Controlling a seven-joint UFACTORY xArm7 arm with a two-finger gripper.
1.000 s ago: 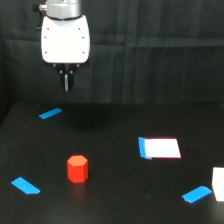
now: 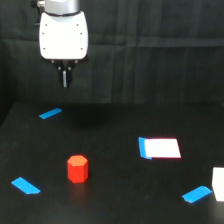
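My gripper (image 2: 65,78) hangs high at the upper left, well above the dark table. Its thin dark fingers point downward and sit close together; whether a gap lies between them is too small to tell. Nothing visible hangs below them. On the table at the lower left stands a red six-sided block (image 2: 78,169), well apart from the gripper. At the right, a white rectangle (image 2: 162,148) with a reddish edge lies flat, with a blue strip (image 2: 142,148) along its left side.
Blue tape marks lie at the back left (image 2: 50,113), front left (image 2: 25,186) and front right (image 2: 197,194). A white object (image 2: 218,184) is cut off by the right edge. The middle of the table is clear. A dark curtain (image 2: 150,50) hangs behind.
The gripper has shifted very slightly up and to the left. The red block and the white rectangle have not moved.
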